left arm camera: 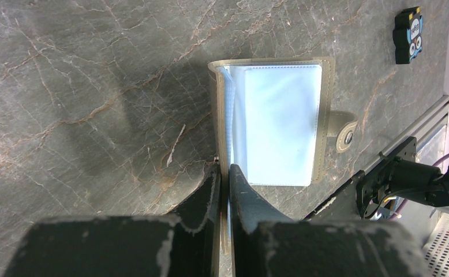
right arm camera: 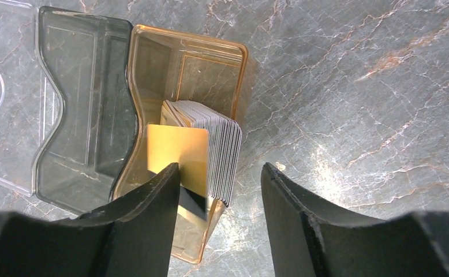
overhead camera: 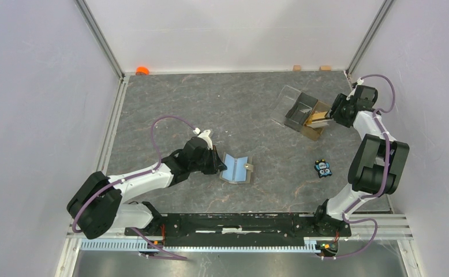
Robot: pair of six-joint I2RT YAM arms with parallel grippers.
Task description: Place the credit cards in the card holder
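The card holder (left arm camera: 283, 121) lies open on the table, its clear sleeves showing pale blue and its tan cover edged with a snap strap. My left gripper is shut on the upright tan edge of that holder. Far right in the top view, my right gripper (overhead camera: 336, 109) is by the card box. Its fingers are part open. In the right wrist view, a gold card (right arm camera: 179, 144) with a black stripe leans from the stack of cards (right arm camera: 216, 144). The right gripper's left finger (right arm camera: 163, 193) overlaps the card's lower part; the other finger stands well apart from it.
An amber box (right arm camera: 210, 49) holds the cards, with a grey tray (right arm camera: 86, 92) and a clear tray (right arm camera: 11, 86) beside it. A small blue-and-black owl timer (overhead camera: 322, 168) lies nearer the front right. The table's middle is clear.
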